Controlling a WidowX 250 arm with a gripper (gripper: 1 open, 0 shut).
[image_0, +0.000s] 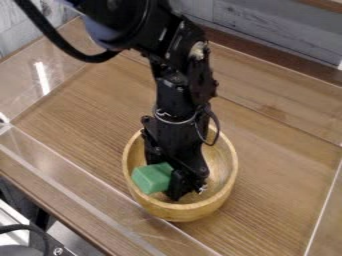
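Note:
A tan round bowl (207, 205) sits on the wooden table near the front centre of the camera view. A green block (152, 180) lies at the left inside of the bowl. My black gripper (171, 175) reaches down into the bowl from above, its tips at the green block and shut on it, though the far fingertip is partly hidden.
The wooden table (267, 130) is clear to the right and left of the bowl. A raised edge and pale wall stand along the back. Cables and a pale area lie at the lower left.

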